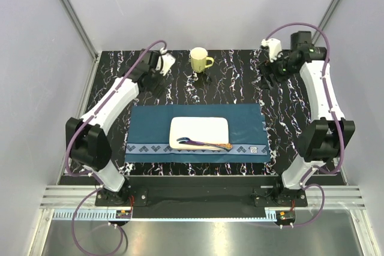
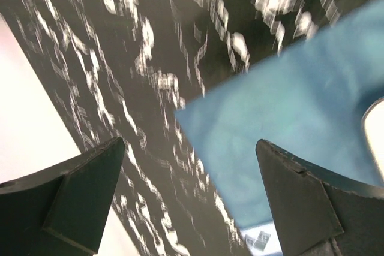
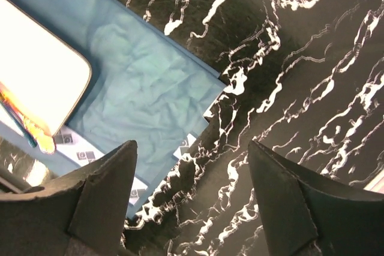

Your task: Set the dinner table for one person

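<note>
A dark teal placemat (image 1: 138,125) with a patterned band lies flat on the table. On its middle sits a white rectangular plate (image 1: 198,128), and a purple-handled utensil (image 1: 203,143) lies across the plate's front edge. At the back stands a yellow mug (image 1: 198,59), handle to the right. My left gripper (image 1: 158,91) hovers beyond the mat's back left corner; its fingers (image 2: 300,196) are wide apart and empty. My right gripper (image 1: 267,82) hangs beyond the back right corner, with bare space between its fingers.
The black marbled tabletop (image 1: 231,88) is clear between the mug and the mat. Pale walls close off the back and sides. Smooth fabric shows at the mat's back left corner (image 2: 186,115) in the left wrist view.
</note>
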